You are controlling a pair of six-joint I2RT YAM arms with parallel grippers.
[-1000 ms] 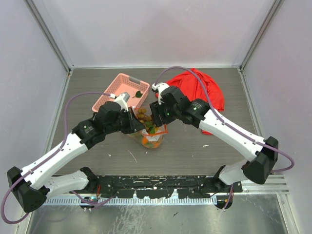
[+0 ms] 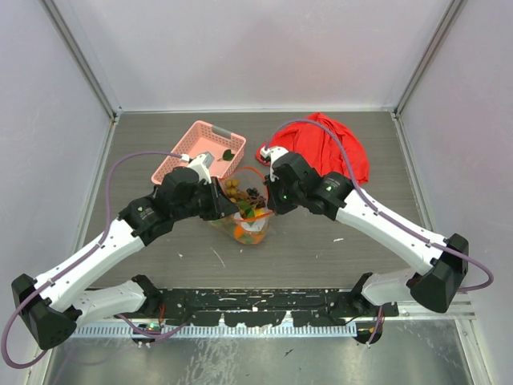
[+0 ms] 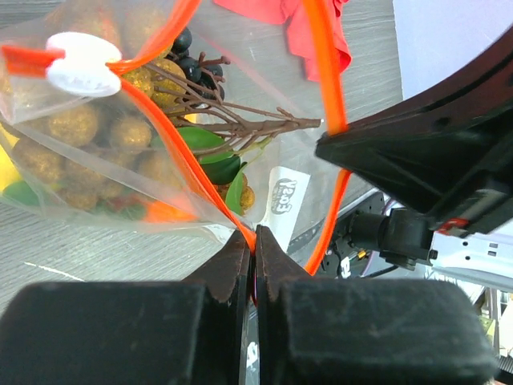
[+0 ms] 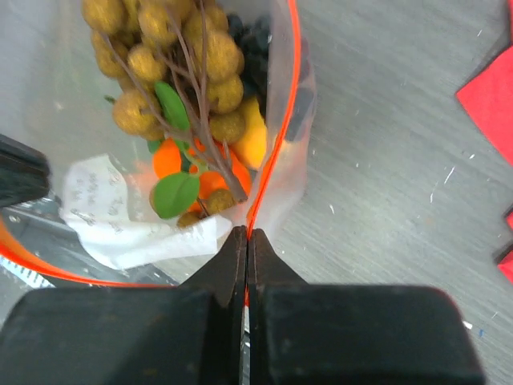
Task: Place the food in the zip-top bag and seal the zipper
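The clear zip top bag (image 2: pixel 255 238) has an orange rim, and its mouth gapes between my two grippers. Inside it are round brown longan fruits (image 4: pixel 221 58) on twigs, dark grapes (image 3: pixel 186 64), green leaves (image 4: pixel 175 194) and orange pieces (image 4: pixel 167 160). A white zipper slider (image 3: pixel 82 64) sits on the rim in the left wrist view. My left gripper is shut on one stretch of the orange rim. Across the mouth, my right gripper is shut on the opposite stretch of rim, its fingertips pinching the orange edge.
Behind the left gripper stands a pink basket (image 2: pixel 187 145) with a leaf (image 2: pixel 228 155) in it. A red cloth (image 2: pixel 317 143) lies at the back right. Table in front of the bag is mostly bare.
My right gripper has drawn back rightward from over the bag and now holds its right rim. The mouth stands wider, with more food showing. The left arm looks still.
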